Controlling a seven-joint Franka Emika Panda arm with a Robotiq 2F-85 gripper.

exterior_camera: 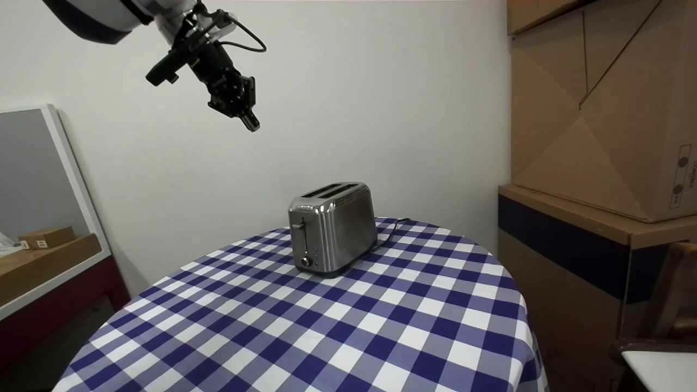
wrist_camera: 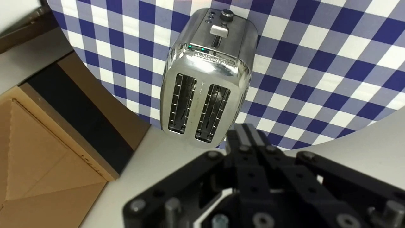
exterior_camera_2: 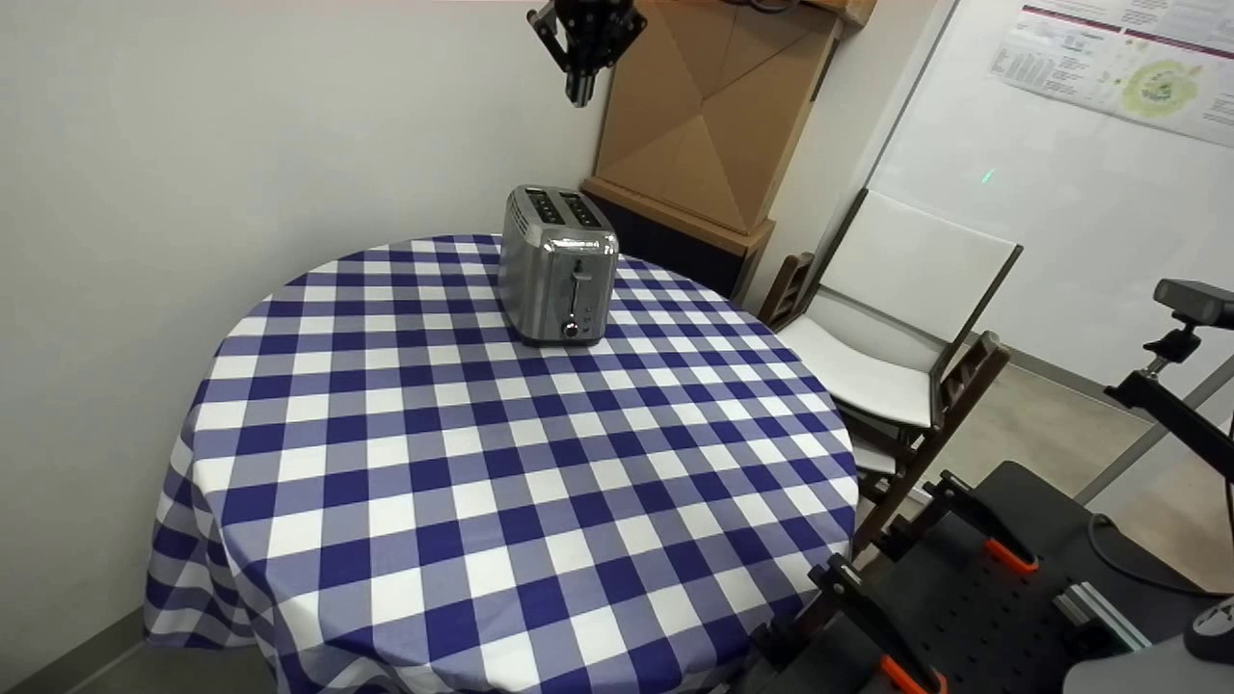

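Observation:
A silver two-slot toaster (exterior_camera: 333,228) stands upright on the round table, its lever and knob on one narrow end. From above, the wrist view shows both slots of the toaster (wrist_camera: 196,108) and its lever (wrist_camera: 219,31); no bread shows in the slots. High over the table, clear of the toaster, my gripper (exterior_camera: 251,122) is shut with nothing visible between its fingers. In the second exterior view the gripper (exterior_camera_2: 579,91) hangs above the toaster (exterior_camera_2: 558,266) in the picture. Its two fingertips (wrist_camera: 241,136) lie side by side in the wrist view.
A blue and white checked cloth (exterior_camera: 294,326) covers the table, bare apart from the toaster and its dark cord (exterior_camera: 392,232). Large cardboard boxes (exterior_camera: 588,124) stand beyond the table at the right. A white wall (exterior_camera: 392,98) rises behind.

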